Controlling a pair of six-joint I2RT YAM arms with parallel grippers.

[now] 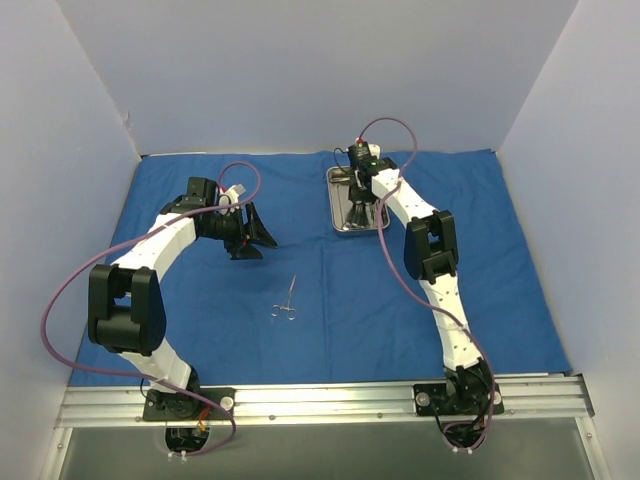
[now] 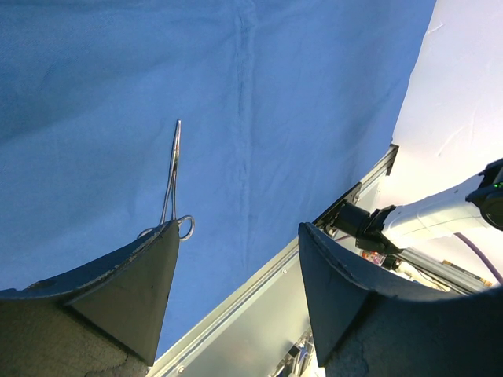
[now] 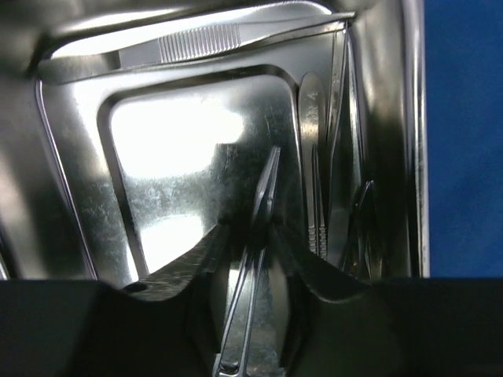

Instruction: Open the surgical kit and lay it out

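A metal tray (image 1: 331, 205) stands at the back of the blue cloth with instruments in it. My right gripper is down inside this tray. Its two fingers (image 3: 302, 271) are close together on either side of a slim pointed steel instrument (image 3: 271, 169); whether they press on it is not clear. Scissor-like forceps with ring handles (image 2: 173, 169) lie on the cloth, front of centre. Above the cloth to their left and rear, my left gripper stands open and empty.
Along the tray's right side lie a flat handle (image 3: 312, 126) and other thin instruments; a ribbed-handled tool (image 3: 200, 43) lies along the far side. Walls enclose the back and sides. The cloth (image 1: 480, 300) is bare on the right.
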